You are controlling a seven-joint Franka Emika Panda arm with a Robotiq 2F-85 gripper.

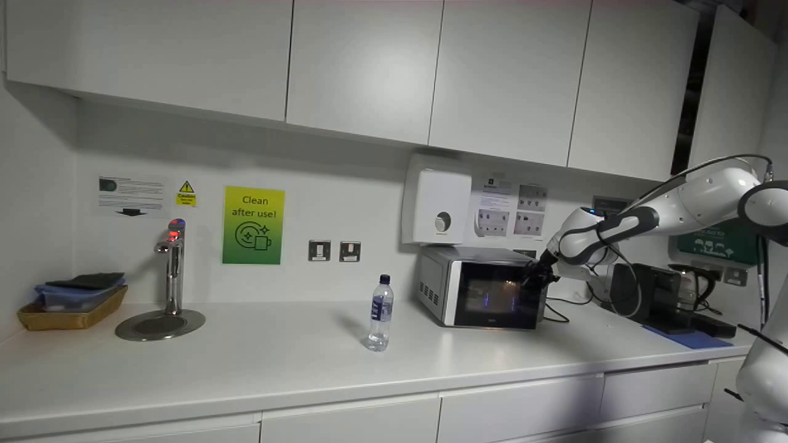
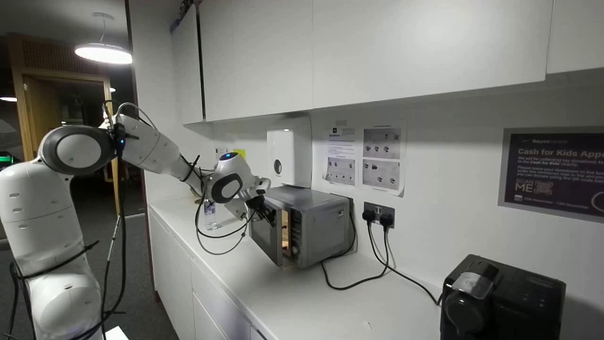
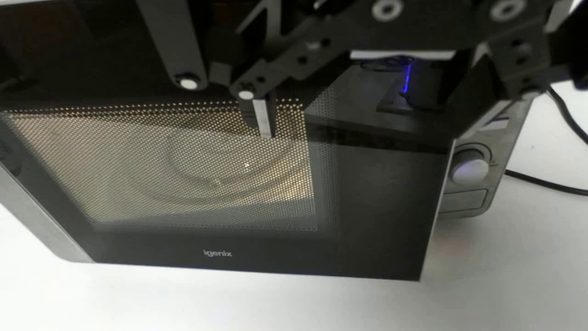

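The silver microwave stands on the counter against the wall. Its dark glass door is ajar, with a narrow gap and a lit interior showing in exterior view 2. My gripper is at the door's upper free side, its fingers spread wide apart. One finger lies in front of the glass; the other is near the free edge. Whether either touches the door, I cannot tell. A control knob shows just beyond that edge.
A water bottle stands upright left of the microwave. The coffee machine is on its other side, with black cables lying between. Counter space in front and to the left is otherwise clear. Cupboards hang above.
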